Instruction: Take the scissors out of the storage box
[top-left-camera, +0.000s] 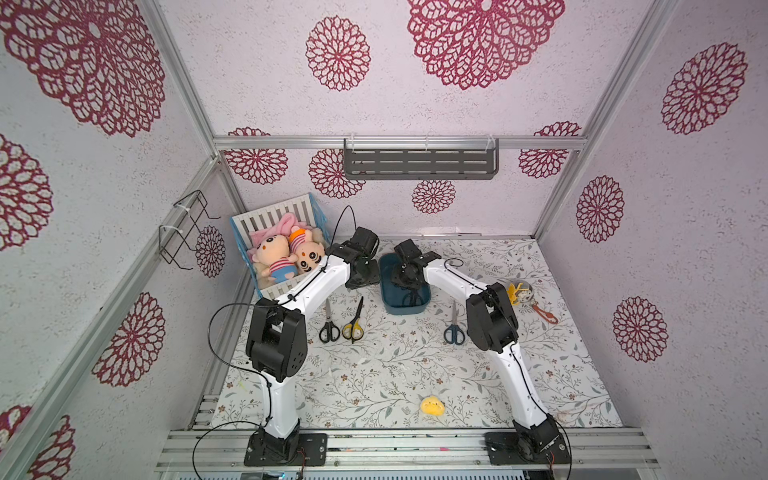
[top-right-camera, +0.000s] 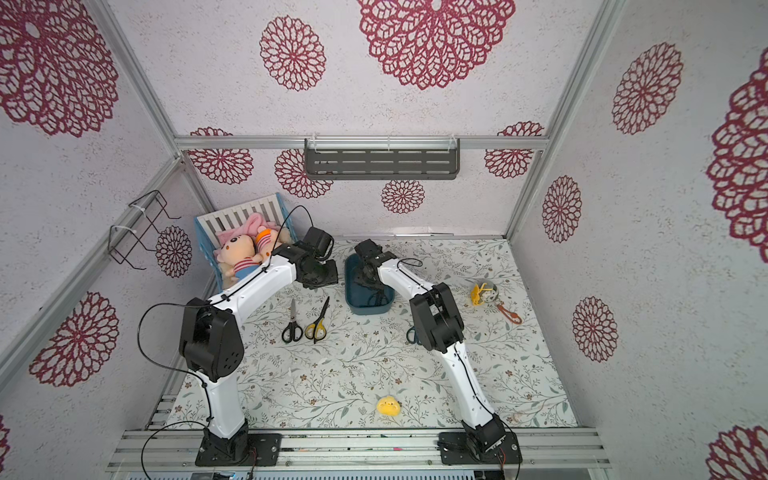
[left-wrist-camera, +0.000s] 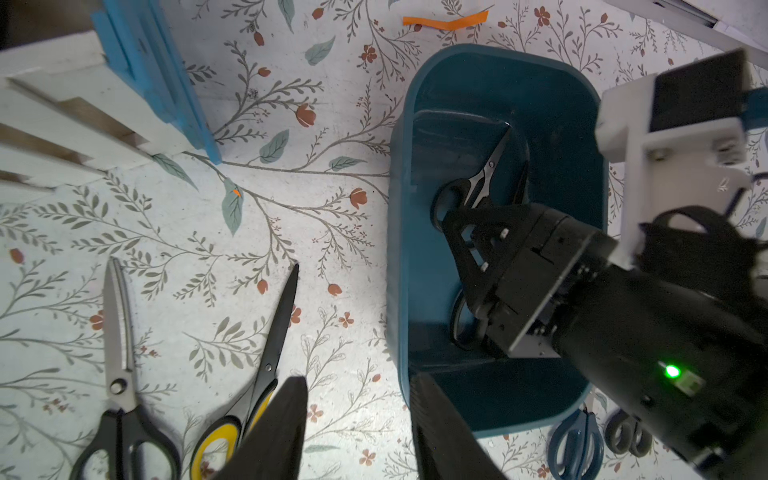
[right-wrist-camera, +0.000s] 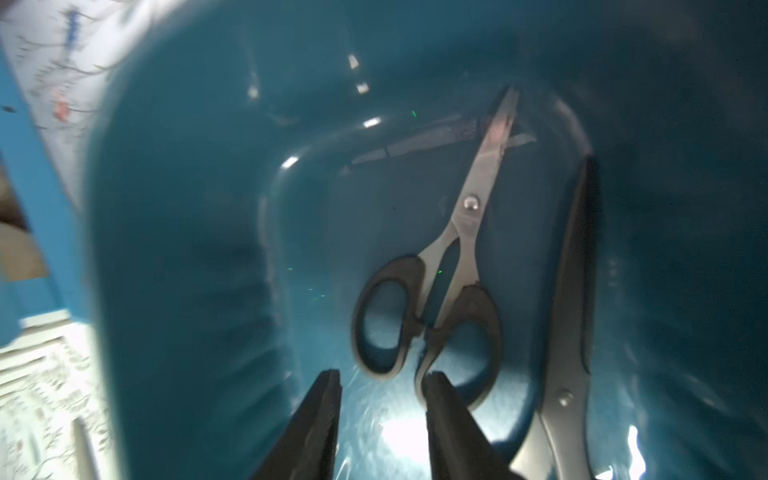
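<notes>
The dark teal storage box stands mid-table. Inside, small scissors with dark handles lie on the floor beside a longer dark-bladed pair. My right gripper hovers open over the box, fingertips just short of the small scissors' handles, nothing between them. My left gripper is open beside the box's left wall, with nothing held. The right arm partly hides the box in the top views and left wrist view.
Black scissors, yellow-black scissors and teal scissors lie outside the box. A basket of plush toys stands back left. A yellow toy sits near the front, with clear table around it.
</notes>
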